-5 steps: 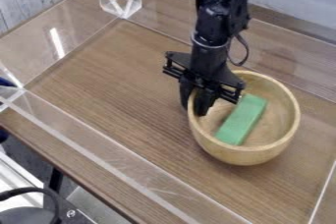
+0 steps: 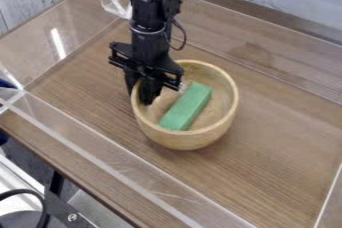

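A beige round bowl (image 2: 213,119) rests on the wooden table, a green rectangular block (image 2: 185,107) lying inside it. My black gripper (image 2: 138,86) is at the bowl's left rim, fingers down over the rim. The arm reaches in from the top centre. Whether the fingers hold the rim is hard to tell, as the dark parts blend together.
The wooden table (image 2: 267,172) is clear to the right and front of the bowl. Black cables (image 2: 27,207) lie at the lower left, by the table's left edge.
The arm and the bowl with the green block in it have moved left across the table, away from the right side.
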